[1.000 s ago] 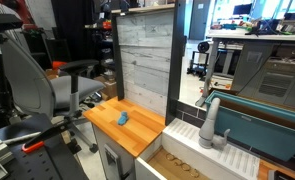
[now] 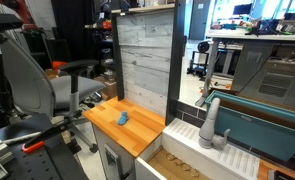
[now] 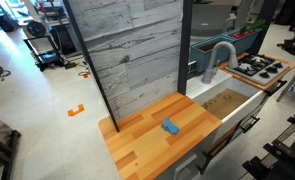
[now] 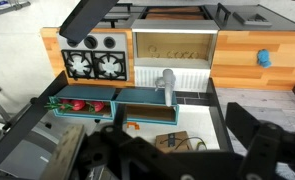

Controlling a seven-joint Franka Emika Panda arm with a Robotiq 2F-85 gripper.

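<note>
On the wooden counter lies a small blue item point(image 2: 123, 118), perhaps a cloth or sponge; it also shows as a blue lump point(image 3: 170, 126) in the second exterior view and near the right edge of the wrist view point(image 4: 264, 58). Dark, blurred parts of my gripper fill the bottom of the wrist view, well above the toy kitchen. The spacing of its fingers is unclear, and nothing held can be made out. A grey faucet point(image 2: 208, 122) rises beside the sink basin, which has a light wooden bottom.
A whitewashed plank panel point(image 3: 137, 55) stands behind the wooden counter point(image 3: 147, 150). Stove burners point(image 4: 95, 57) and a teal shelf holding red items point(image 4: 78, 105) lie to the faucet's side. The counter around the blue item is bare.
</note>
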